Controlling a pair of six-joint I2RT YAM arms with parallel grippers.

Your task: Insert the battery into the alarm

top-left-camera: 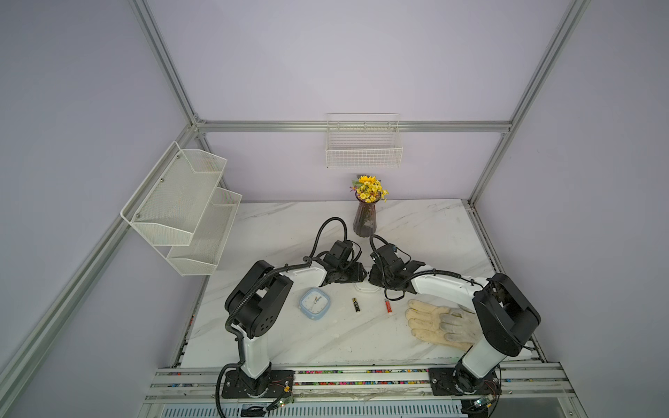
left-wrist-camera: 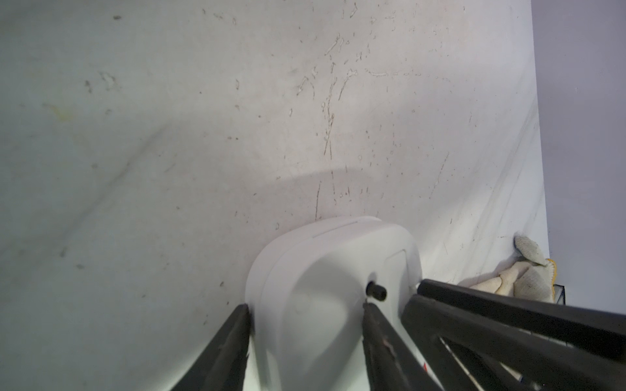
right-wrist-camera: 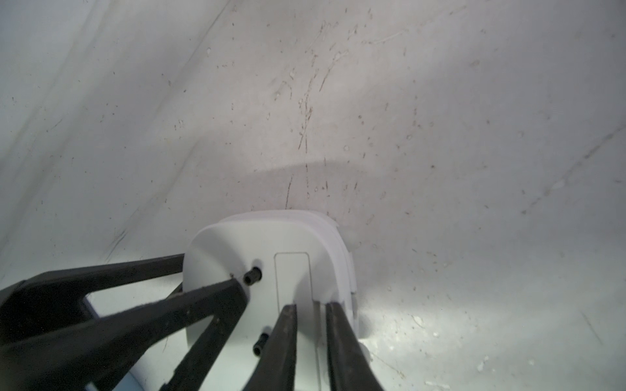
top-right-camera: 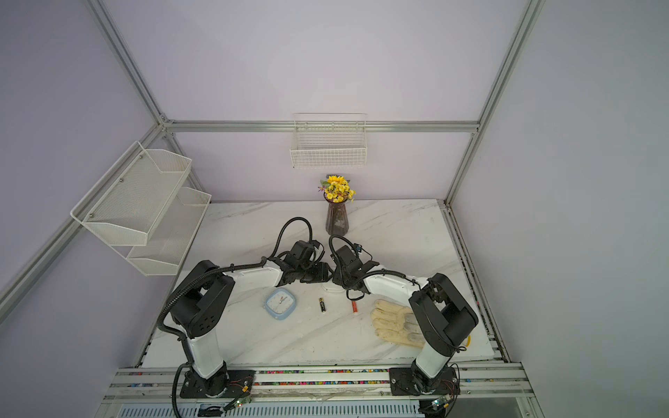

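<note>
The white alarm (left-wrist-camera: 313,299) is held by my left gripper, shut on its body in the left wrist view. In the right wrist view my right gripper is shut at the panel edge of the alarm (right-wrist-camera: 228,260); I see nothing held between its blurred fingertips. A dark battery (top-left-camera: 356,304) and a red battery (top-left-camera: 388,306) lie on the table, in front of both grippers.
A blue clock (top-left-camera: 315,303) lies front left, work gloves (top-left-camera: 439,320) front right. A vase of flowers (top-left-camera: 366,216) stands behind the grippers. A white rack (top-left-camera: 181,202) hangs at left.
</note>
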